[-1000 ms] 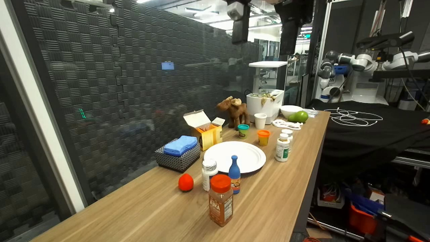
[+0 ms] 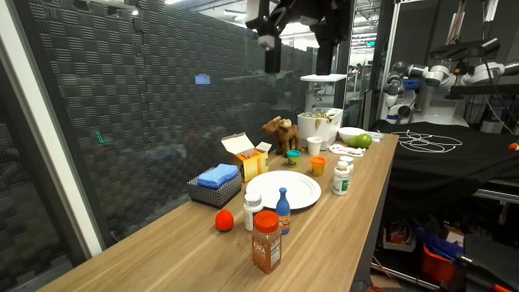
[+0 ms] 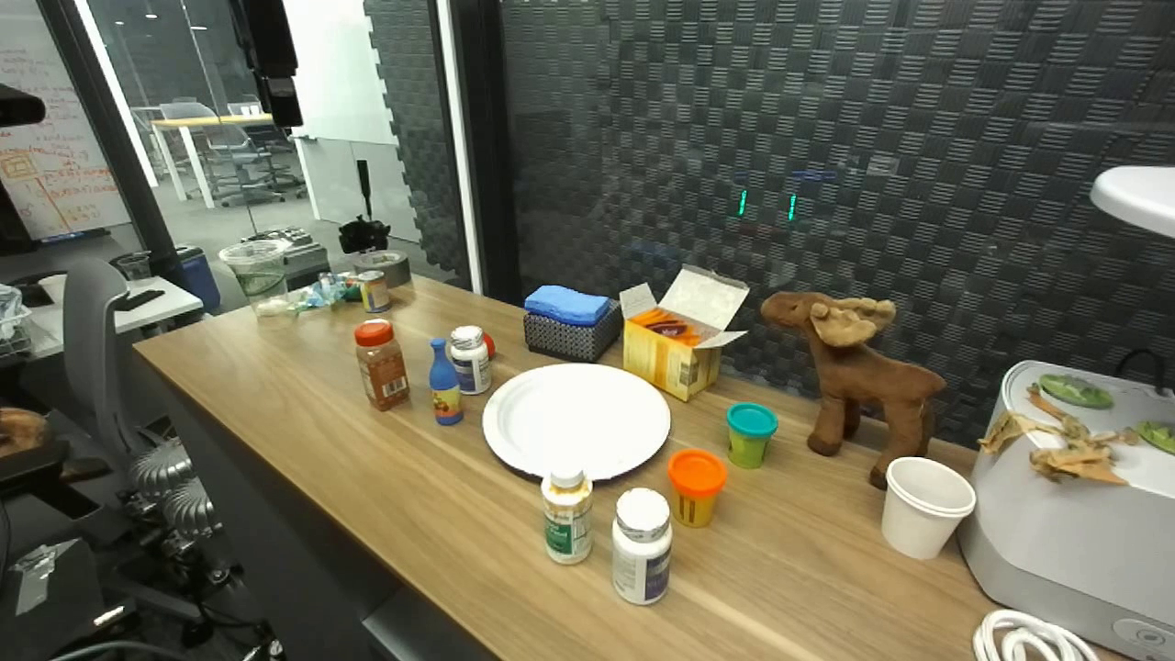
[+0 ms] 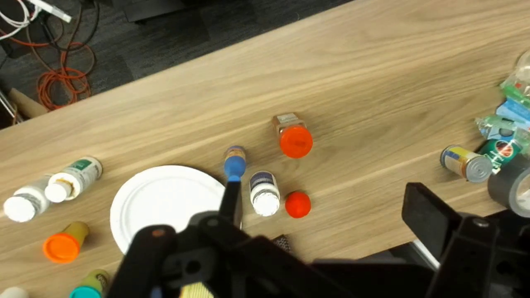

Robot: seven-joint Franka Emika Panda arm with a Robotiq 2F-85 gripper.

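High above the table, my gripper hangs open, its two dark fingers wide apart and nothing between them. Below it in the wrist view are a red ball, a white pill bottle and a blue bottle, with an orange-lidded spice jar slightly farther off. The white plate lies to their left, partly covered by a finger. In the second exterior view, the plate shows whole and empty, while the red ball is mostly hidden behind the pill bottle.
Along the wall stand a box with a blue cloth, a yellow open box and a plush moose. Two pill bottles and two small tubs stand beyond the plate. A can and tape are at the far end.
The gripper has moved left and a little lower in the first exterior view, still open. Objects on the table have stayed put.
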